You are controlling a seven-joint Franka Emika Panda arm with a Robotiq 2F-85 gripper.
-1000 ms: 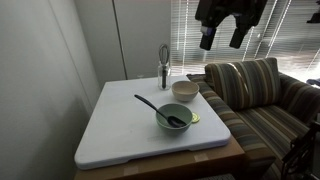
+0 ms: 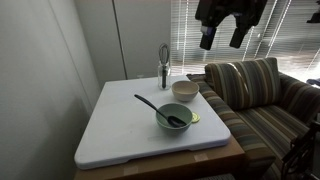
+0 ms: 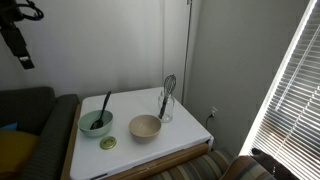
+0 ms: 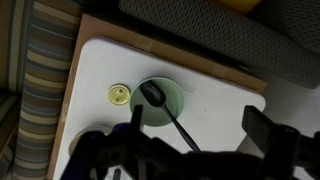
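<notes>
My gripper (image 2: 222, 42) hangs high above the table, its two fingers wide apart and nothing between them. A pale green bowl (image 2: 172, 128) stands on the white table, well below the gripper. Resting in that bowl is a black spoon (image 2: 147, 102), its handle leaning out over the rim. Seen from the wrist, the spoon (image 4: 180, 128) lies across the green bowl (image 4: 174, 92) between my open fingers, far beneath them. Beside the bowl lies a small yellow-green disc (image 4: 119, 94). A beige bowl (image 3: 145, 127) stands farther along the table.
Near the table's far end stands a clear jar (image 3: 168, 107) with a whisk (image 3: 169, 84) upright in it. A striped couch (image 2: 262, 92) sits against one side of the table. Much of the white tabletop (image 2: 112, 118) is bare.
</notes>
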